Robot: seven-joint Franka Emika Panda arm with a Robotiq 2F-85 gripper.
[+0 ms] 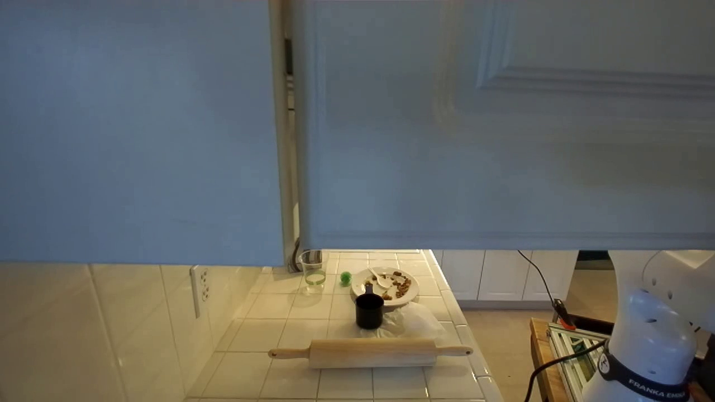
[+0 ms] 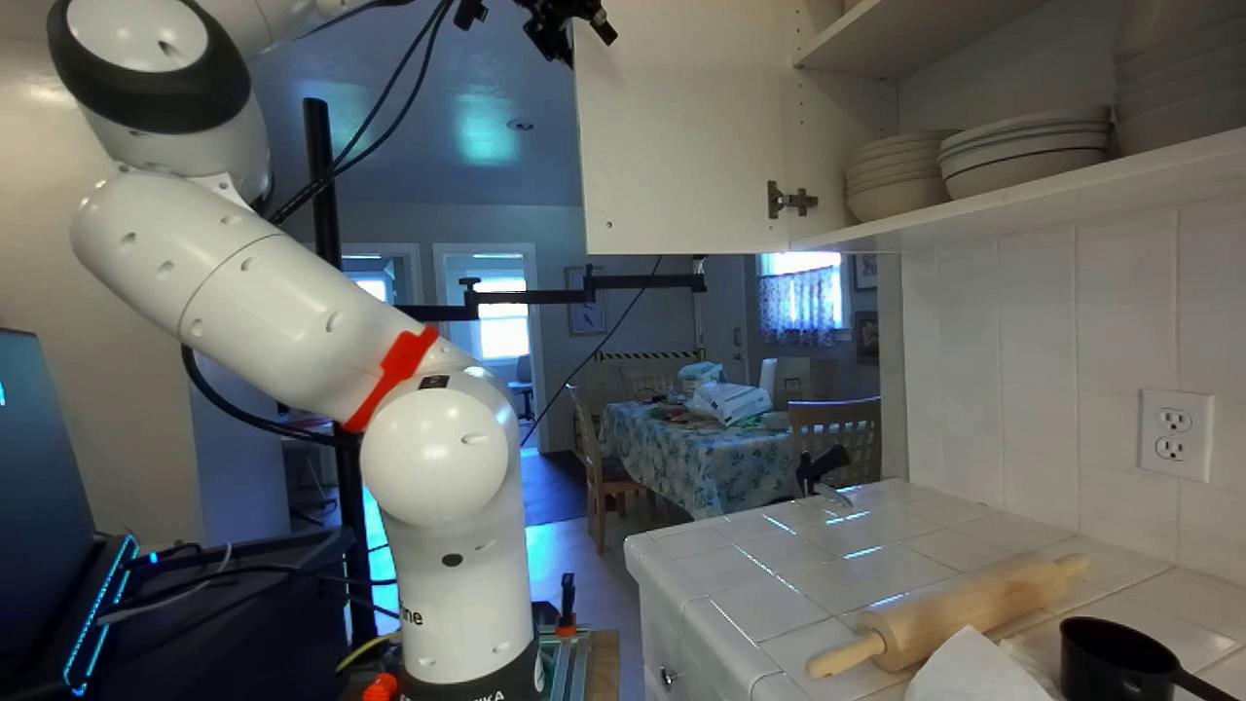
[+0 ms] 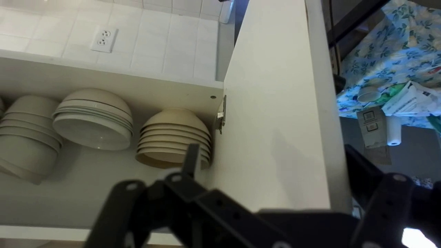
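Observation:
A white cabinet door (image 3: pixel 268 103) stands swung out from its cabinet, its hinge showing in the wrist view. My gripper is open around the door's free edge. One dark finger (image 3: pixel 191 160) is on the inner side, towards the bowls, and the other is on the outer side. Whether either finger touches the door cannot be told. In exterior view 2, part of the black gripper hardware shows at the top beside the door (image 2: pixel 683 140). Exterior view 1 shows the door's panelled outer face (image 1: pixel 509 167), which hides the gripper.
Stacked bowls (image 3: pixel 173 134) sit on the cabinet shelf (image 2: pixel 1051 175) near the hinge. Below, the tiled counter holds a rolling pin (image 1: pixel 372 354), a black cup (image 1: pixel 369 311), a plate (image 1: pixel 357 295) with food bits and a clear glass (image 1: pixel 313 271).

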